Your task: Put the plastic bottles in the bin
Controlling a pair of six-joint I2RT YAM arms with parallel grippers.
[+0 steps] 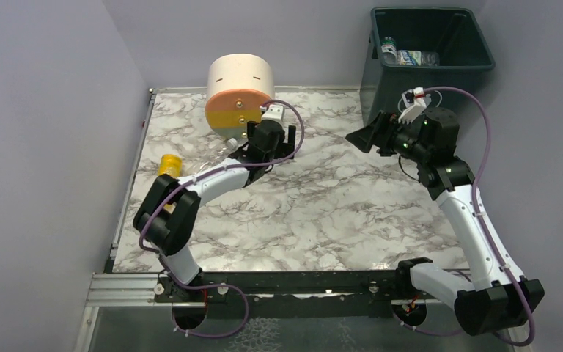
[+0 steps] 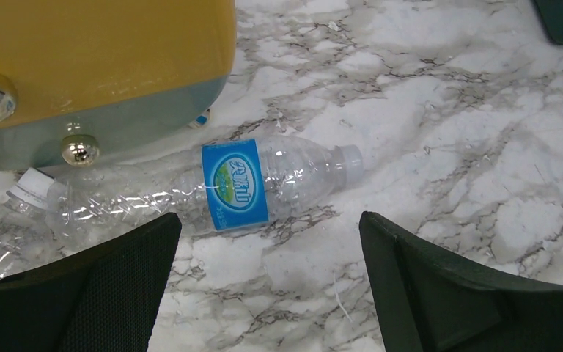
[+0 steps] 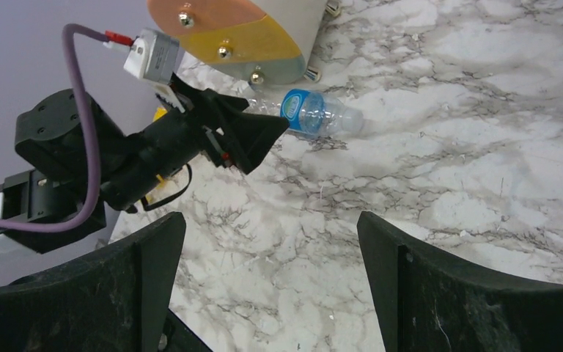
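Observation:
My left gripper (image 1: 271, 143) is open just above a clear bottle with a blue label (image 2: 234, 183), which lies sideways between its fingertips in the left wrist view. A second clear bottle (image 2: 7, 242) lies at its left. A yellow bottle (image 1: 169, 165) lies at the table's left, partly behind my left arm. My right gripper (image 1: 372, 139) hangs open and empty over the table, left of the dark green bin (image 1: 376, 95), which holds a few bottles (image 1: 410, 57) at the top right.
A cream, orange and yellow cylindrical object (image 1: 238, 73) on small metal knobs stands directly behind the bottles. The middle and front right of the marble table (image 1: 322, 213) are clear.

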